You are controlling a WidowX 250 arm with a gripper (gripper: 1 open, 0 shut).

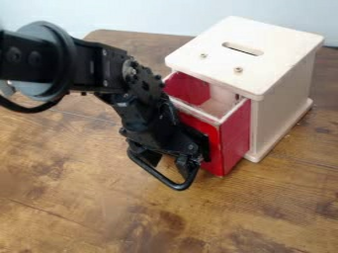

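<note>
A pale wooden box (275, 119) with a slot and two small knobs on its lid stands at the upper right. Its red-fronted drawer (231, 136) is pulled out toward the front left, with the red inside showing. My black gripper (172, 158) is low against the drawer's front, its lower end pointing down toward the table. Whether its fingers are open, shut or holding part of the drawer front is hard to make out.
The wooden table (93, 198) is clear in the front and on the left. A white wall (145, 15) runs behind the table.
</note>
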